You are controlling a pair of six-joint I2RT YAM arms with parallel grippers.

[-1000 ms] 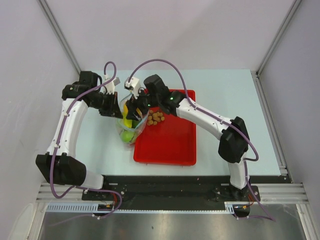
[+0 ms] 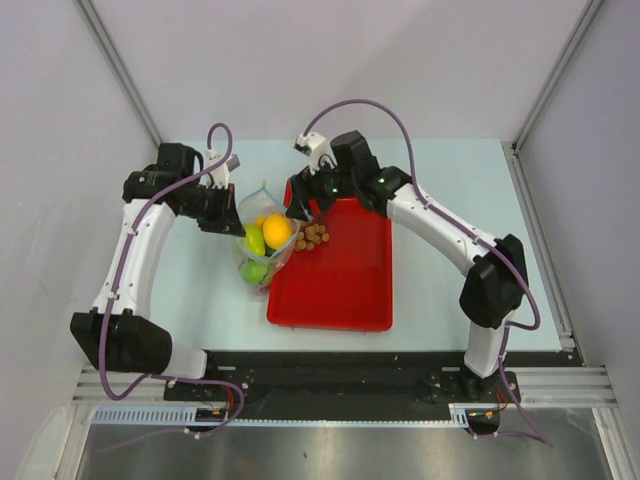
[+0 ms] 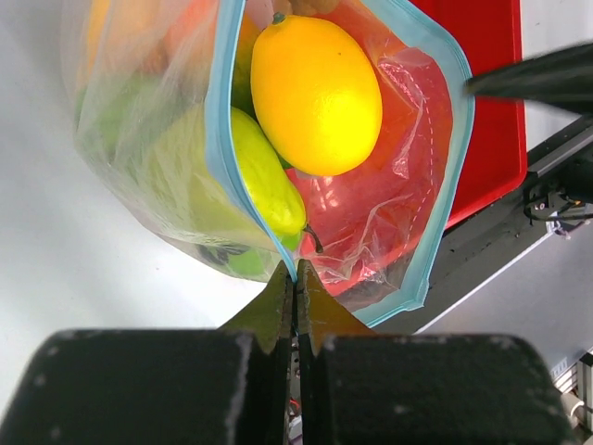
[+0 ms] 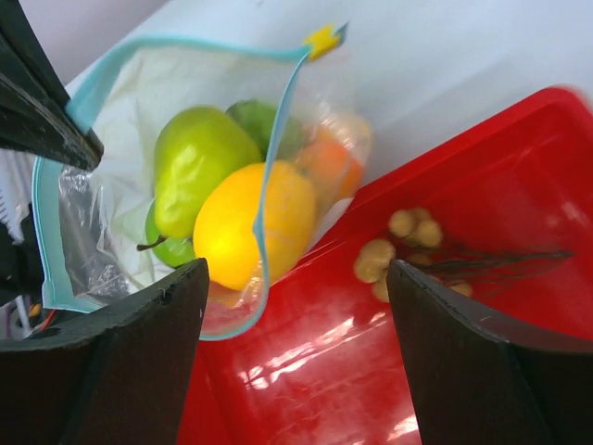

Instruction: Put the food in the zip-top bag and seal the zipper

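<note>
A clear zip top bag with a blue rim [image 3: 437, 130] stands open left of centre, holding a yellow fruit [image 3: 315, 93], green produce [image 3: 264, 171] and orange items. My left gripper is shut on the bag's rim. My right gripper stands open above and right of the bag, over the red tray [image 2: 330, 295], with nothing visible between its fingers.
Several brown round pieces [image 2: 312, 238] lie in the tray's back part, with dark thin items beside them. The table [image 2: 460, 190] is clear to the right.
My right gripper has moved right and back, away from above the bag, uncovering the yellow fruit in the top view. The left arm has stayed in place.
</note>
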